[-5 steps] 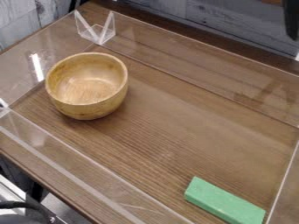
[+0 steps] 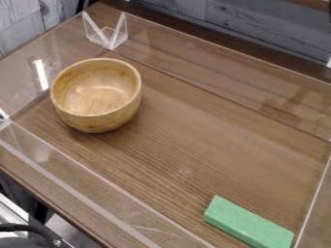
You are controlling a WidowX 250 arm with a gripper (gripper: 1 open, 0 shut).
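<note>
A round wooden bowl sits empty on the left part of the brown tabletop. A mint-green rectangular block lies at an angle near the bottom right corner. A small clear angular plastic piece stands at the upper left. The gripper is out of the frame, apart from possibly a dark sliver at the top right edge, too little to tell.
The middle and upper right of the table are clear. A strip along the right and the left edges bounds the surface. Black cables show at the lower left, off the tabletop.
A dark shape at the top right, seen a second ago, has moved up and right, almost out of view. The bowl and block are unchanged.
</note>
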